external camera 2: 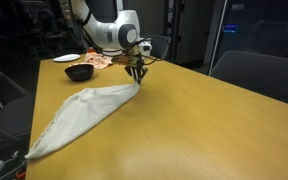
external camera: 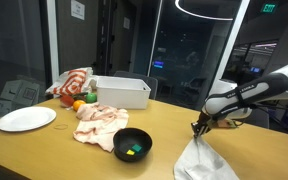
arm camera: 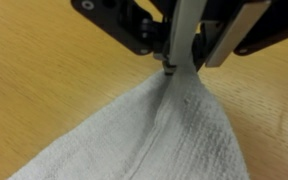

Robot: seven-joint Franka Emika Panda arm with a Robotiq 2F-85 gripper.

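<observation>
A white towel (external camera: 200,162) lies spread on the table, with one corner drawn up to my gripper (external camera: 197,130). In the wrist view the fingers are shut on the bunched corner of the towel (arm camera: 184,130), which fans out below them. From the other side, the towel (external camera 2: 84,112) stretches flat from the gripper (external camera 2: 137,76) towards the table's edge. Most of the cloth rests on the tabletop; only the pinched corner is lifted a little.
A black bowl (external camera: 132,142) holds small green and yellow pieces. Beside it lies a pink cloth (external camera: 99,124). Farther off are a white plate (external camera: 26,119), a white bin (external camera: 123,92), a red-striped bag (external camera: 74,82) and some fruit. Bare table (external camera 2: 204,120) extends on one side.
</observation>
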